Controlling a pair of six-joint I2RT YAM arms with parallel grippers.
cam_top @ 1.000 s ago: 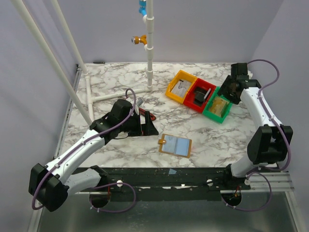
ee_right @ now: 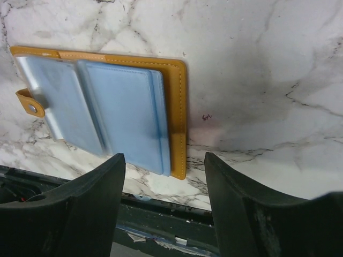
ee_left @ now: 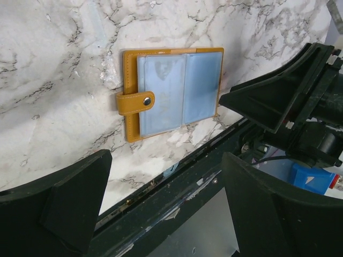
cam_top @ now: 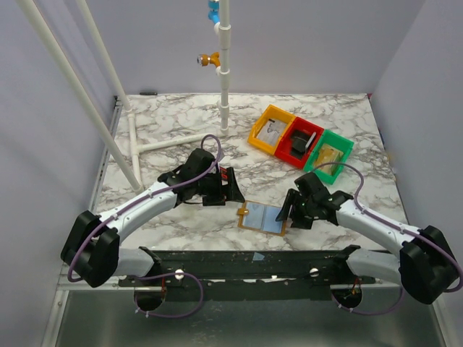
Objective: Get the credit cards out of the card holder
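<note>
The tan card holder (cam_top: 262, 218) lies open and flat on the marble table, its sleeves pale blue; its strap (ee_left: 135, 103) with a snap stud is at the left edge. Whether cards sit in the sleeves, I cannot tell. My left gripper (cam_top: 234, 186) is open above and just behind the holder's left side; nothing is between its fingers. Over the holder's right edge hovers my right gripper (cam_top: 289, 217), also open and empty. In the right wrist view, the holder's blue right sleeve (ee_right: 126, 110) lies to the left beyond the fingers (ee_right: 110, 179).
Yellow (cam_top: 256, 136), red (cam_top: 280, 152) and green (cam_top: 311, 170) bins with items inside stand at the back right. A red-handled item (cam_top: 223, 173) lies partly behind my left gripper. White pipes (cam_top: 225, 94) rise at the back left. The front right table is clear.
My right arm has swung from above the green bin, forward and left, to the card holder's right edge. The left gripper has edged slightly right. The holder has stayed put.
</note>
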